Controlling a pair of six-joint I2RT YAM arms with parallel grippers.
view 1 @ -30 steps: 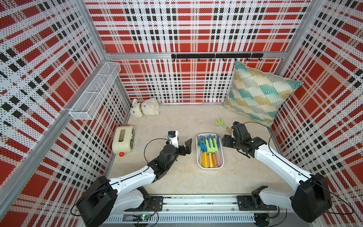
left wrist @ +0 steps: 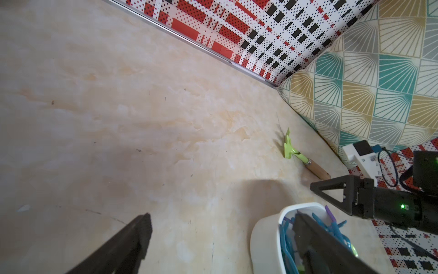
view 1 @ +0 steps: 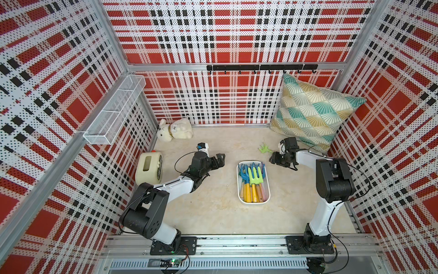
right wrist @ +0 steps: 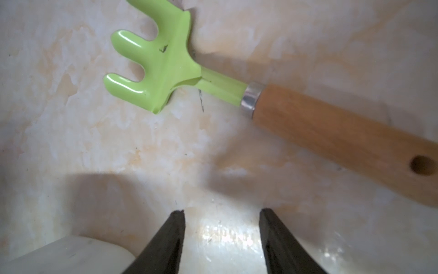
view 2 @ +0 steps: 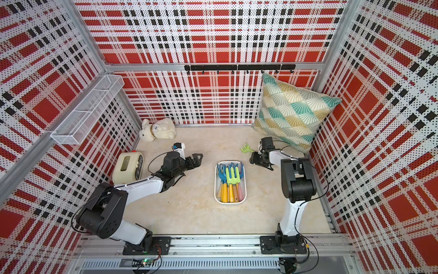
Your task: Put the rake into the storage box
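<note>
A small green rake [right wrist: 178, 64] with a brown wooden handle [right wrist: 337, 132] lies flat on the table; from the top left view its green head [view 1: 264, 148] shows just left of my right gripper [view 1: 272, 159], its handle mostly hidden. That gripper hovers above the table, its fingers apart and empty, with the rake ahead of them. The white storage box [view 1: 269, 194] stands in the middle, packed with blue and green garden tools. My left gripper [view 1: 220, 160] is open with nothing in it, left of the box; in its own view the fingers [left wrist: 125, 248] are spread wide.
A patterned pillow [view 1: 314, 111] leans at the back right, close behind the right arm. At the left are a cream toaster-like object [view 1: 148, 168] and a white plush toy [view 1: 175, 129]. Bare table [view 1: 228, 139] spans the back middle.
My right gripper has moved toward the back, up beside the rake and over its handle. The left gripper has shifted toward the back. Box and rake look almost unmoved.
</note>
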